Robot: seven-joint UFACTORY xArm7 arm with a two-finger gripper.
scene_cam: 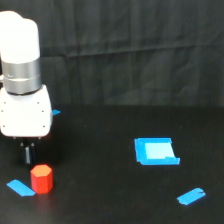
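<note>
A red block (41, 179) with a hexagonal outline sits on the black surface at the lower left. The white arm comes down from the top left, and its dark gripper (28, 153) points downward just above and behind the block, slightly to its left in the picture. The fingers are small and dark against the black background, so their opening does not show. No object can be made out between them.
Blue tape (20, 187) lies left of the block. A white square with a blue border (157, 151) is right of centre, and another blue tape strip (191, 196) lies at lower right. Blue shows behind the arm. The middle of the surface is clear.
</note>
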